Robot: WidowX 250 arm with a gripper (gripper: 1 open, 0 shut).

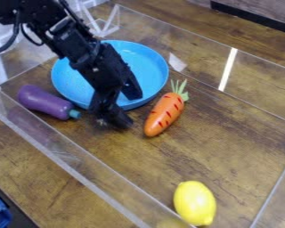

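Note:
My black gripper (pixel 124 103) reaches in from the upper left, over the near right part of a blue plate (pixel 149 59), its fingers open and low by the table. An orange toy carrot (pixel 166 112) with green leaves lies just right of the plate and fingers. A purple toy eggplant or bottle (pixel 44 102) with a teal cap lies left of the gripper, beside the plate. The arm hides much of the plate's middle.
A yellow lemon (pixel 195 203) lies at the front right. Clear tray walls edge the wooden surface (pixel 121 169). The middle front and right are mostly bare wood.

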